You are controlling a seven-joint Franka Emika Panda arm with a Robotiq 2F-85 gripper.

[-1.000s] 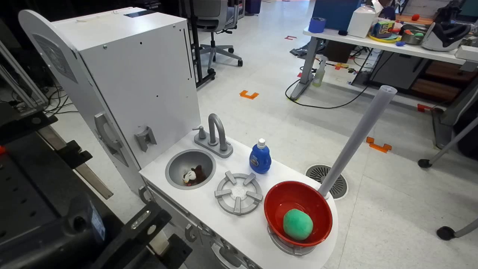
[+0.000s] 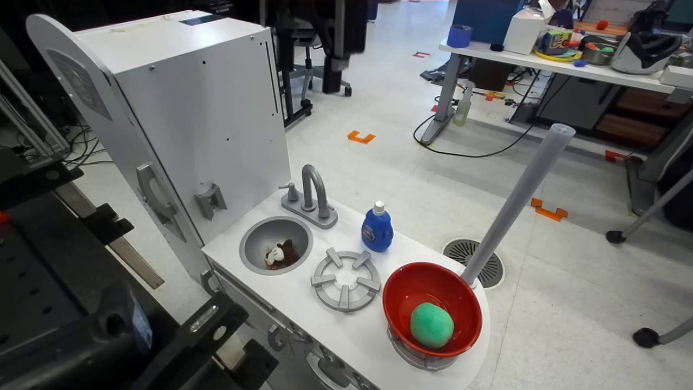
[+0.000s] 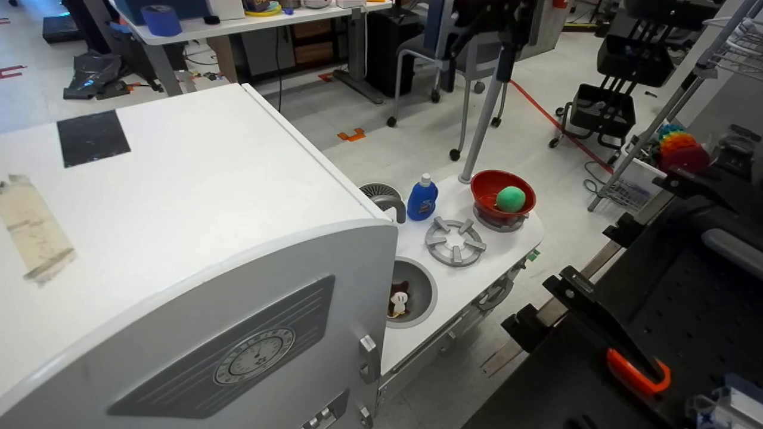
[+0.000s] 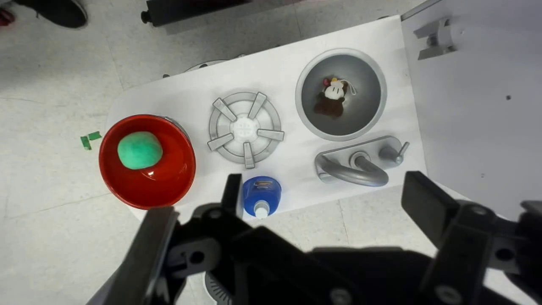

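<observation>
My gripper is open above the toy kitchen counter, its two fingers wide apart and nothing held between them. A red bowl (image 4: 172,178) rests over the burner at the counter's rounded end, with a green ball (image 4: 139,150) inside it. In the grey sink basin (image 4: 366,112) lies a small brown and white plush toy (image 4: 333,94). An upright blue bottle (image 2: 377,231) with a white cap stands at the counter's back edge. In exterior view 1 part of the dark gripper shows at the top, high over the counter.
Beside the sink rises a grey faucet (image 2: 312,195). The tall white cabinet (image 2: 208,110) walls off that end. A grey post (image 2: 516,201) stands behind the red bowl. The ring burner (image 2: 345,280) between sink and bowl is bare.
Part of my dark gripper has come into exterior view 1 at the top, in front of the office chair. The bowl, ball, bottle and plush toy have not moved.
</observation>
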